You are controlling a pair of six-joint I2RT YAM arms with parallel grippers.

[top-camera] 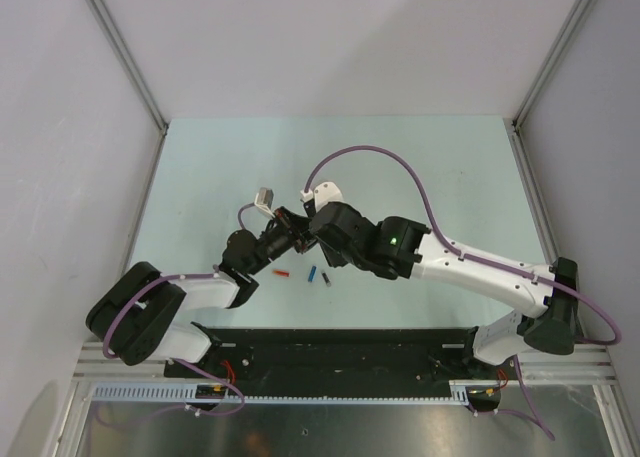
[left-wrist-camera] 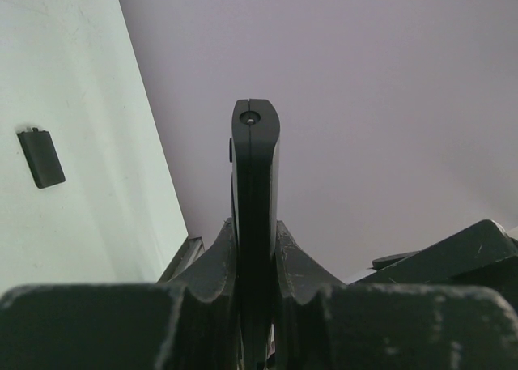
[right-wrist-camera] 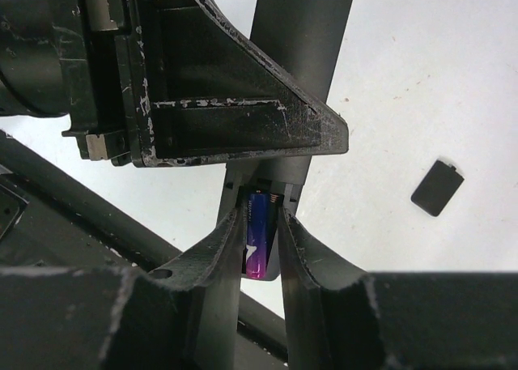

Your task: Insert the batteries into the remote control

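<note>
The black remote is held in my left gripper (top-camera: 305,235), which is shut on it; in the left wrist view the remote (left-wrist-camera: 253,159) stands end-on between the fingers. In the right wrist view a blue and purple battery (right-wrist-camera: 256,232) lies in its open compartment, right at the fingertips of my right gripper; whether it grips the battery is unclear. The battery cover lies apart on the table, also seen as a dark piece (left-wrist-camera: 40,155) in the left wrist view. Loose batteries, red (top-camera: 281,272), blue (top-camera: 312,274) and dark (top-camera: 326,278), lie below the arms.
The pale table (top-camera: 440,167) is clear at the back and right. Its front edge borders a dark gap with metal rails. Walls stand at both sides and the back, and both arms crowd the middle.
</note>
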